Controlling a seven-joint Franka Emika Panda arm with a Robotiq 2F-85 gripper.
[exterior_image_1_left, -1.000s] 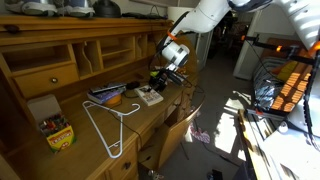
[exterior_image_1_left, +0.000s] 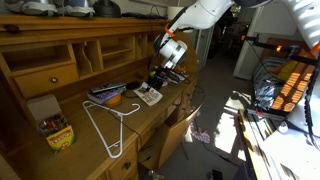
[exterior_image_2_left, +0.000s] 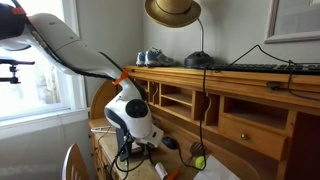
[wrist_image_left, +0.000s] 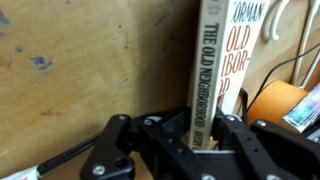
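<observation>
A book (wrist_image_left: 208, 62) with a white spine reading "The Old Neighborhood" runs up the right of centre in the wrist view. Its lower end sits between the fingers of my gripper, which is shut on it. Part of the cover, with red lettering, shows to the right of the spine. In the first exterior view the pale book (exterior_image_1_left: 149, 95) is on or just above the desk, with my gripper (exterior_image_1_left: 158, 78) at its far side. The second exterior view has the white arm (exterior_image_2_left: 132, 115) reaching down to the desktop, its fingertips largely hidden.
A white hanger (exterior_image_1_left: 112, 128) lies on the desk (exterior_image_1_left: 85, 155), with a box of crayons (exterior_image_1_left: 57, 132) farther left. Dark items (exterior_image_1_left: 105, 94) and a small bowl (exterior_image_1_left: 131, 89) stand near the book. Wooden cubbies (exterior_image_1_left: 47, 80) line the back; cables run close by.
The book has shifted and tilted slightly over the last second. The arm above it has moved a little toward the left of the first exterior view.
</observation>
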